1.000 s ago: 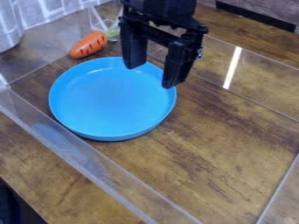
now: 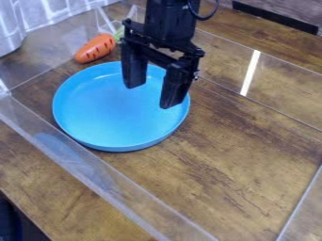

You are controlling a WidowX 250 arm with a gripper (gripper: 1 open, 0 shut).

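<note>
A black gripper (image 2: 156, 73) hangs over the right back part of a round blue plate (image 2: 107, 118), its two dark fingers spread apart, with blue of the plate showing between them and nothing held. Behind the plate at the upper left lies an orange carrot (image 2: 94, 47) with a pale green top, partly hidden by the arm.
The wooden table (image 2: 239, 141) is bare to the right of the plate. Clear plastic edges run along the lower left and the right side. A white object (image 2: 10, 24) stands at the top left corner.
The gripper has moved left over the plate. The plate and carrot appear unmoved.
</note>
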